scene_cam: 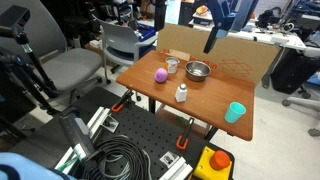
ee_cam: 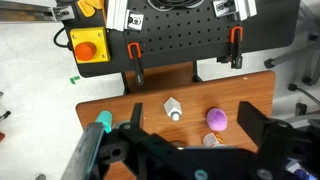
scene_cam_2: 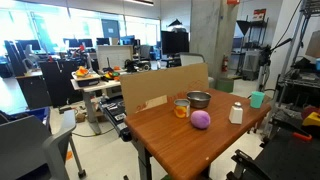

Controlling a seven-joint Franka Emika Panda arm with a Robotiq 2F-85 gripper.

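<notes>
High over the wooden table (scene_cam: pixel 205 100), my gripper hangs open, its dark fingers wide apart and nothing between them. A small white bottle (ee_cam: pixel 173 108) stands below, showing through that gap in the wrist view. The purple ball (scene_cam: pixel 161 75) rests near the table's left side in exterior view 1. Close to the opposite side is a teal cup (scene_cam: pixel 235 112). Towards the back sit a metal bowl (scene_cam: pixel 198 71) and a small mug-like container (scene_cam: pixel 172 66). In the wrist view my gripper's body hides the bowl.
A cardboard panel (scene_cam_2: pixel 165 87) stands along the table's back edge. On the robot's dark base lie coiled black cables (scene_cam: pixel 122 158) and a yellow box with a red button (scene_cam: pixel 213 163). Bare tabletop lies between bottle and teal cup. Grey chairs (scene_cam: pixel 128 43) stand beyond.
</notes>
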